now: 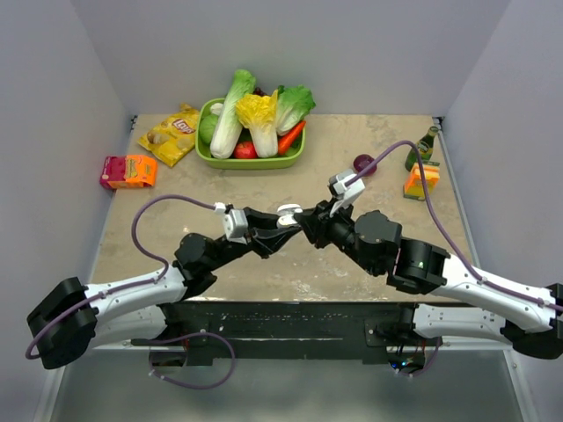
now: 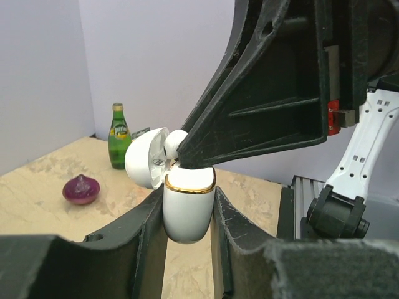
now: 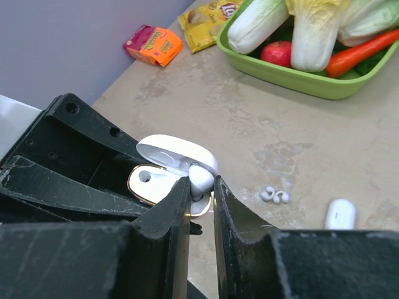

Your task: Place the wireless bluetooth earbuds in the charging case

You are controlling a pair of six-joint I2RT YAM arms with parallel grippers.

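The white charging case (image 2: 189,212) with gold trim is held above the table by my left gripper, its lid (image 3: 177,149) open. My right gripper is shut on a white earbud (image 3: 201,177), which sits at the case's well beside an empty-looking hole; whether it is seated I cannot tell. In the top view both grippers meet at the case in mid-air. On the table in the right wrist view lie small white pieces (image 3: 274,195) and a white oblong object (image 3: 340,215).
A green basket of vegetables (image 1: 211,155) stands at the back, with chips (image 1: 167,132) and an orange packet (image 1: 136,171) to the left. An onion (image 2: 81,190), a green bottle (image 2: 118,143) and a juice carton (image 1: 420,180) stand right. The table's middle is fairly clear.
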